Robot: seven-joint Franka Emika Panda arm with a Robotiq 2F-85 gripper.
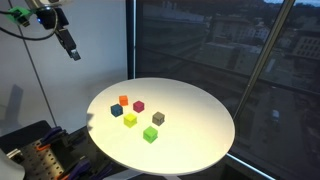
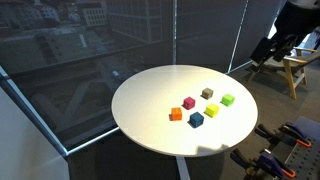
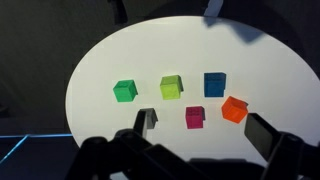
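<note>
Several small cubes lie apart on a white oval table. In the wrist view they are a green cube (image 3: pixel 124 91), a yellow-green cube (image 3: pixel 171 87), a blue cube (image 3: pixel 214 84), an orange cube (image 3: pixel 234 109), a magenta cube (image 3: pixel 194 118) and a grey cube (image 3: pixel 151 117), partly covered by a dark finger. High above the table, off its left side in exterior view 1, hangs my gripper (image 1: pixel 74 54). From the wrist, my gripper shows its fingers wide apart: it is open, holding nothing and touching no cube.
The white table (image 1: pixel 200 128) has broad free room on its right side in exterior view 1. A dark pegboard with clamps (image 1: pixel 45 160) stands beyond its left edge. A wooden chair (image 2: pixel 291 70) is behind at right in exterior view 2.
</note>
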